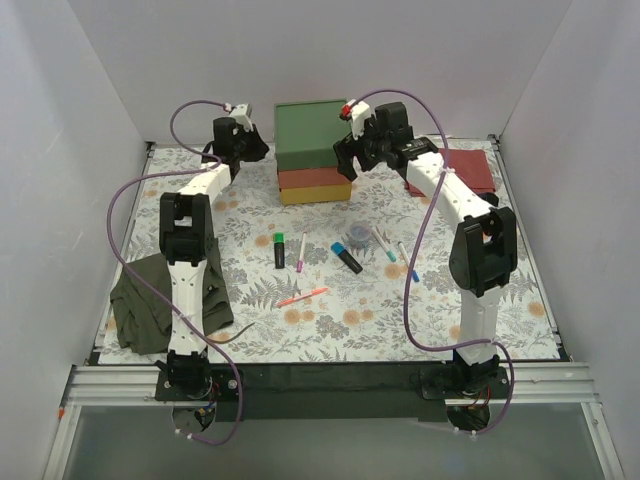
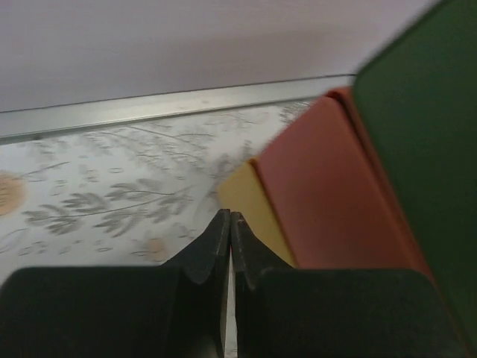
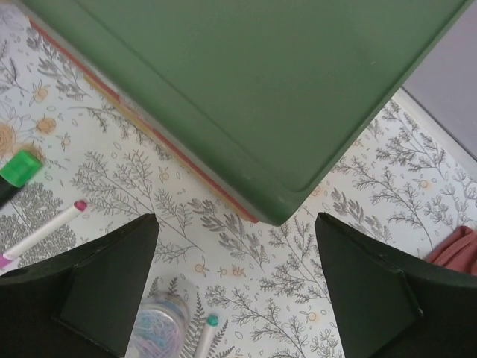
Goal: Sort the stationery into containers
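Observation:
Stacked containers, green [image 1: 310,125], red [image 1: 312,178] and yellow [image 1: 314,194], stand at the back centre. My left gripper [image 1: 262,150] is just left of the stack, shut with nothing showing between its fingers. My right gripper [image 1: 346,158] is open at the green container's front-right corner. On the table lie a green-capped marker [image 1: 280,252], a blue-capped marker [image 1: 347,257], slim pens [image 1: 302,252], an orange pen [image 1: 302,297] and a clear round container [image 1: 359,234].
A dark olive cloth [image 1: 170,300] covers the front left, with a thin curved item beside it. A red cloth [image 1: 470,172] lies at the back right. The front middle and right of the patterned table [image 1: 460,320] are largely free.

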